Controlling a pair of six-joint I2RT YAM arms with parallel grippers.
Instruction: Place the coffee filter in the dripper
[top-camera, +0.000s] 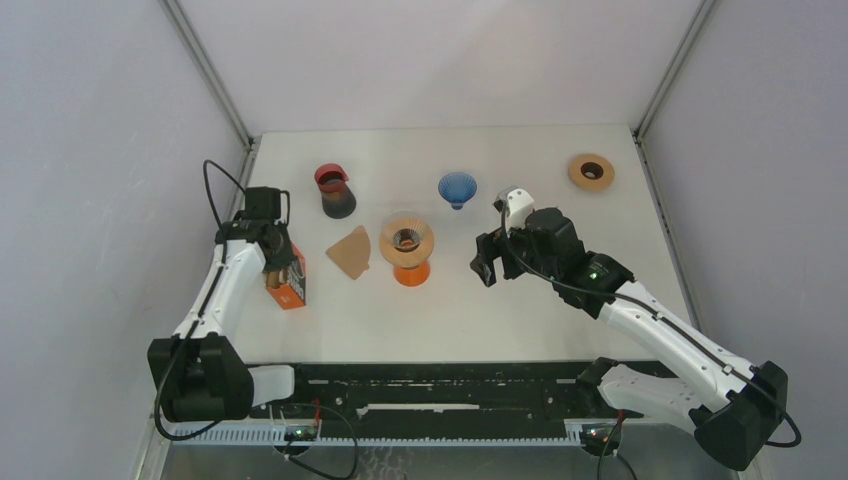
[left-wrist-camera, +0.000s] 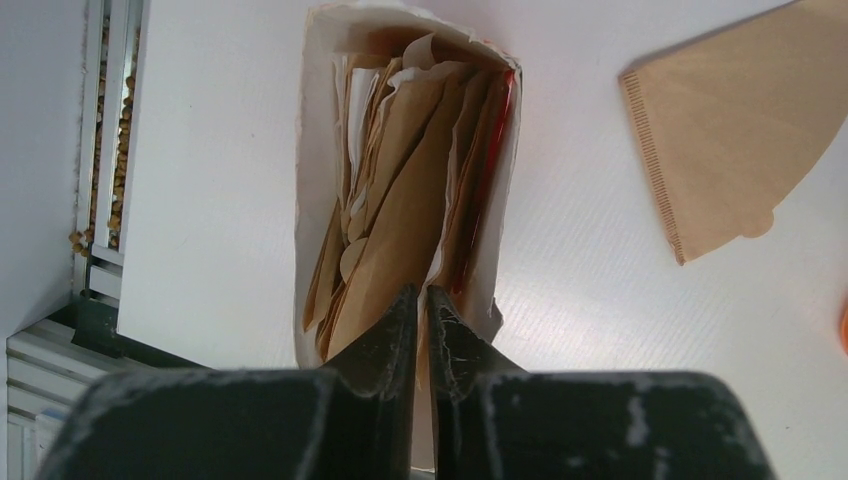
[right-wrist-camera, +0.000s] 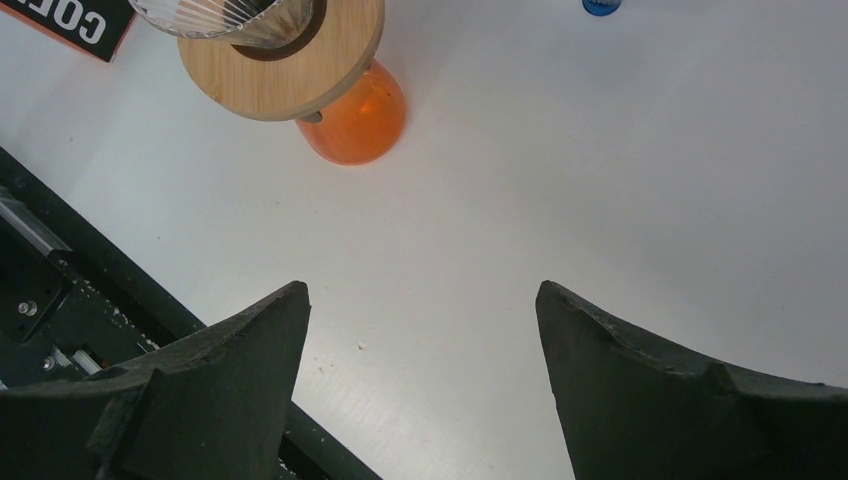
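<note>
In the left wrist view, the box (left-wrist-camera: 308, 200) holds several brown paper filters (left-wrist-camera: 410, 170), stood on edge. My left gripper is over its opening, the fingertips only a narrow gap apart, with a pale filter edge running between them; whether they grip it cannot be told. One brown filter (top-camera: 350, 252) lies flat on the table between box and dripper. The clear dripper (top-camera: 406, 238) has a wooden collar (right-wrist-camera: 270, 85) and sits on an orange base (right-wrist-camera: 355, 120), with no filter visible inside. To its right, my right gripper hangs open and empty above bare table.
Behind the loose filter stands a dark jug with a red top (top-camera: 333, 190). A blue dripper (top-camera: 457, 188) is at the back centre, and a wooden ring (top-camera: 591, 172) at the back right. The front centre of the table is clear.
</note>
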